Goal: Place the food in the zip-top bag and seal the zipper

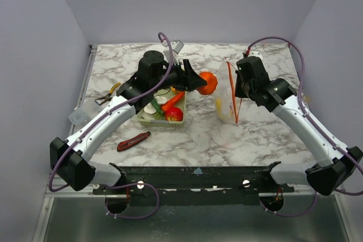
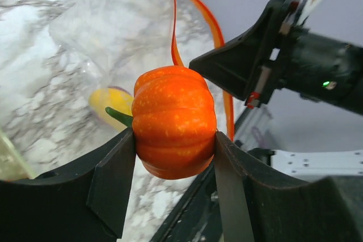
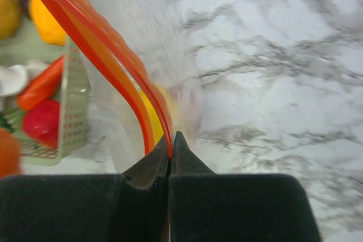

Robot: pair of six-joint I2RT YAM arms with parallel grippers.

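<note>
My left gripper is shut on an orange pumpkin-like vegetable (image 1: 207, 83), left of the zip top bag (image 1: 226, 103) in the top view. The clear bag stands with orange zipper strips and holds something yellow (image 2: 105, 101); a green stem sticks out from the pumpkin. My right gripper is shut at the bag's orange strip (image 3: 136, 83), which runs down to its fingertips; whether it pinches it is hard to tell.
A green basket (image 1: 156, 120) of produce sits behind the left arm, with a red utility knife (image 1: 133, 141) in front and pliers (image 1: 106, 96) at left. The front middle of the table is clear.
</note>
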